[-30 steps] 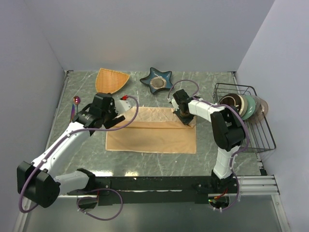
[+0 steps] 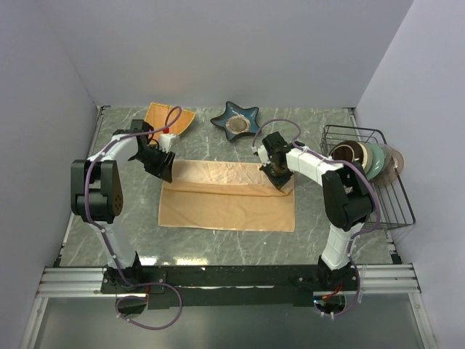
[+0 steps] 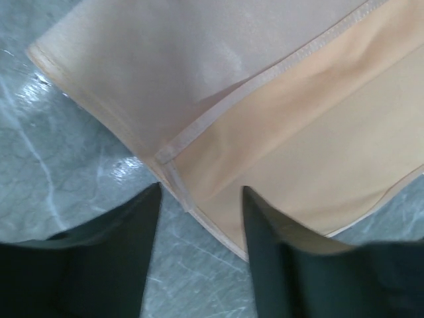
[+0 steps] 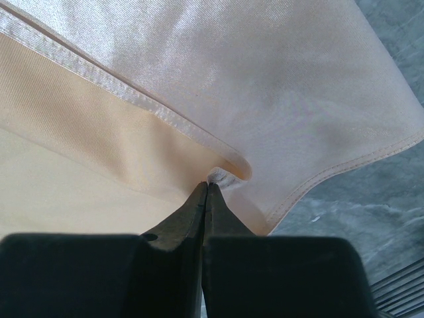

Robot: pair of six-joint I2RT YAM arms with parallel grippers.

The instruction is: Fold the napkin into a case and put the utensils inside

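The peach napkin (image 2: 226,211) lies spread on the marble table, its lower part folded up over the top part with a pale hem along the fold's edge. My left gripper is open above the napkin's left edge, the hem's left end between and just ahead of its fingers, apart from the cloth as far as shows. At the napkin's right end my right gripper is shut, the small turned-up hem end (image 4: 224,177) pinched at its tips. No utensils show now; the left arm covers the table's left side.
Behind the napkin stand an orange leaf-shaped dish (image 2: 182,121) and a blue star-shaped dish (image 2: 243,116). A wire rack (image 2: 398,196) with plates is at the right. Bare marble (image 2: 218,251) lies in front of the napkin.
My left arm has come down from high up and swung to the napkin's left edge, hiding the spoon and other utensil seen at the left earlier. The right arm and the napkin look unchanged.
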